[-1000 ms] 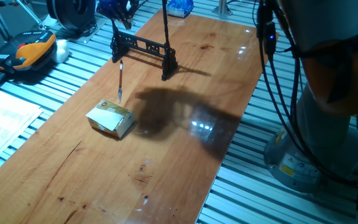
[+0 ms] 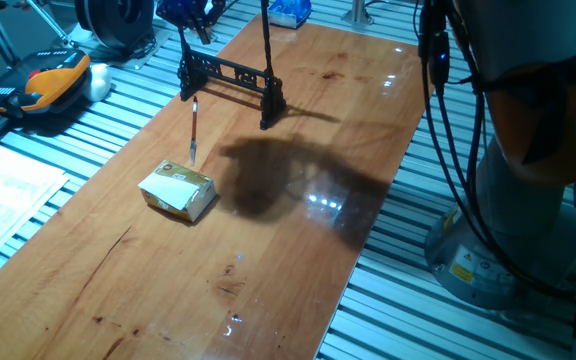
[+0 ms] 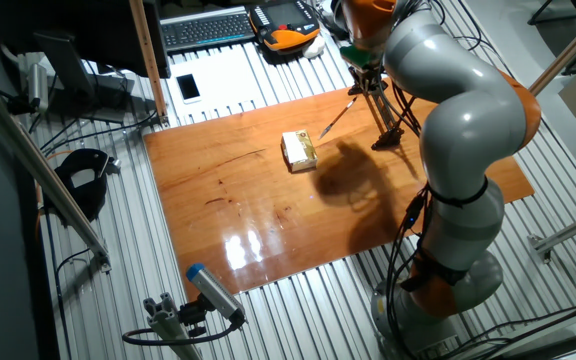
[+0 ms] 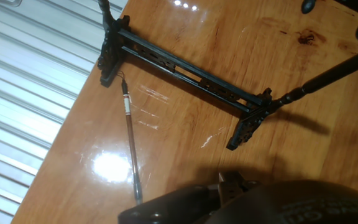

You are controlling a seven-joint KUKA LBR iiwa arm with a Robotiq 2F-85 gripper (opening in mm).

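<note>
A dark brush stand (image 2: 230,84) stands upright toward the far end of the wooden table; its two feet and openwork crossbar show in the wrist view. A brush (image 4: 131,134) with a brown shaft, a white band and a hanging loop lies on the wood, its loop end close to one foot of the stand. In exterior view 1 the brush (image 2: 194,130) lies between the stand and a small box (image 2: 177,190). My gripper (image 2: 196,14) is partly in view above the stand, apart from the brush. Its dark fingers (image 4: 169,206) fill the bottom of the wrist view, and their opening cannot be made out.
The arm's shadow falls across the table (image 3: 198,215) beside the box. A blue packet (image 2: 288,12) lies at the far table end. Off the table are a phone (image 3: 188,88), a keyboard (image 3: 206,30) and an orange-black device (image 3: 286,30). The near table half is clear.
</note>
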